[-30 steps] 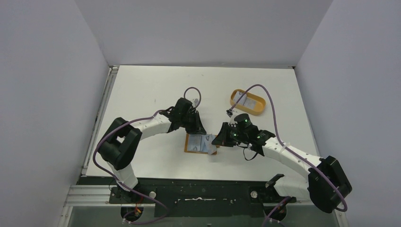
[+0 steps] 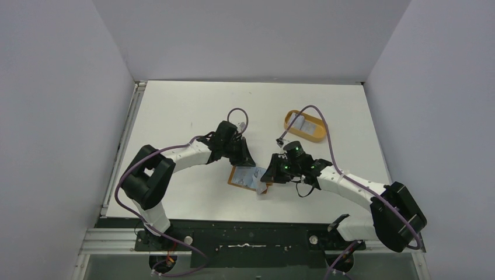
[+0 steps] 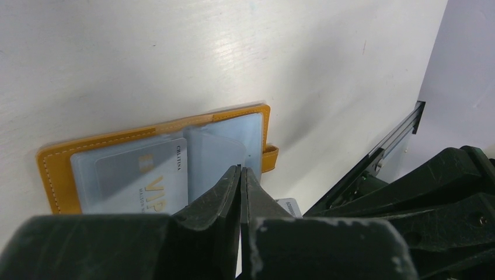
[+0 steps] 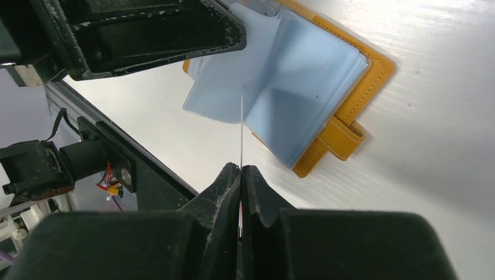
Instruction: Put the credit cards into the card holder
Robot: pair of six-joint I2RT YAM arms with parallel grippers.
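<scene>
The tan leather card holder (image 3: pixel 58 175) lies open on the table with pale blue sleeves (image 4: pixel 297 81); a clear card marked VIP (image 3: pixel 128 178) lies in its left side. My left gripper is shut over the holder, nothing visible between its fingers. My right gripper is shut on a thin card (image 4: pixel 241 128), seen edge-on, just in front of the holder's sleeves. In the top view both grippers sit close together at the holder.
An orange tray (image 2: pixel 317 134) with cards inside stands at the back right. The back left of the table is clear; the front rail runs below the holder.
The right arm has moved slightly left and inward at the holder. The left arm is nearly still.
</scene>
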